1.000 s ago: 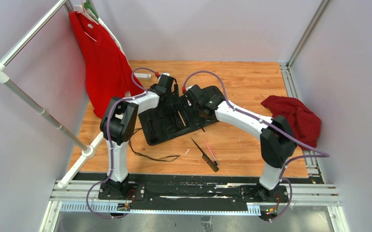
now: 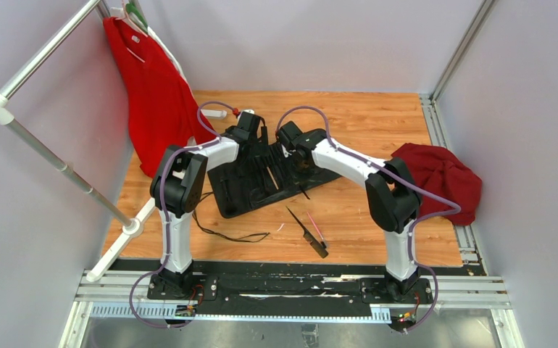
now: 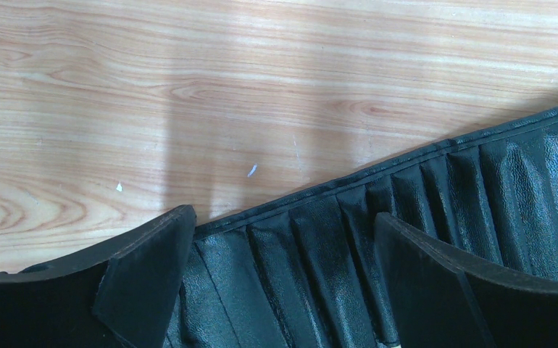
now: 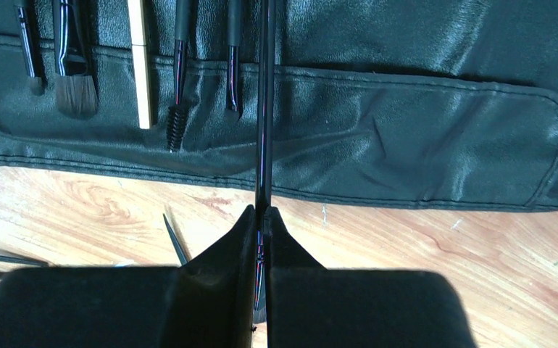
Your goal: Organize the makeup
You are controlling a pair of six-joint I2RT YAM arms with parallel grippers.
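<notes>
The black makeup brush roll [image 2: 238, 204] lies open at an angle on the wooden table. In the right wrist view, my right gripper is shut on a thin black brush [image 4: 264, 116], which extends up over the roll's edge flap; its bristle end sits low between the dark fingers. Several brushes lie in the roll, among them a flat brush [image 4: 75, 87], a spoolie [image 4: 177, 119] and a pale stick [image 4: 140, 72]. My left gripper stands open above the roll's pleated edge, fingers wide apart. Whether it touches the leather, I cannot tell.
A black comb [image 2: 313, 240] and a pink pencil [image 2: 315, 225] lie on the table in front of the roll. Black ties [image 2: 240, 238] trail to the left. A dark red cloth [image 2: 439, 177] is at right; red clothing [image 2: 153, 94] hangs at left.
My right arm's elbow has swung inward to the left, while its gripper has moved down about 5 cm over the roll. The left arm looks unmoved, as do the comb and pencil.
</notes>
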